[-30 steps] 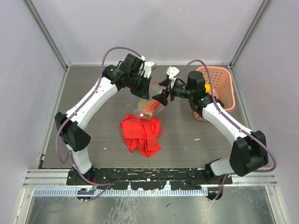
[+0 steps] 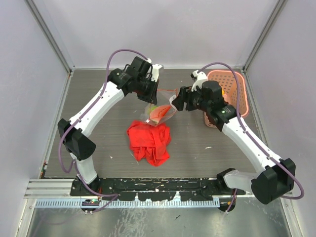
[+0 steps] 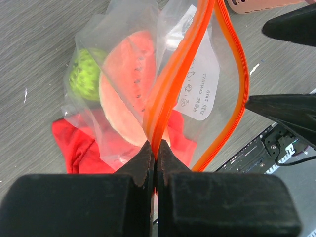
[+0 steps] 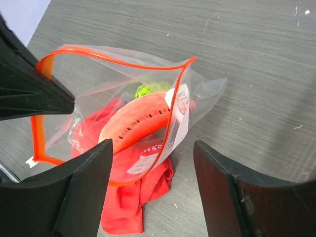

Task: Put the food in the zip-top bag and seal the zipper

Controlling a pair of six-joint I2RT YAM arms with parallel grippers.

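Note:
The clear zip bag with orange zipper holds a watermelon slice and a green piece; it rests partly on a red cloth. My left gripper is shut on the bag's orange rim at the upper end. My right gripper stands part open just right of the bag's open mouth in the top view, with nothing visible between its fingers.
An orange basket stands at the back right, behind my right arm. The grey table is clear on the left and at the front right.
My right arm has swung right and slightly toward the front, drawing its gripper back from over the bag's mouth. The left arm has not visibly moved.

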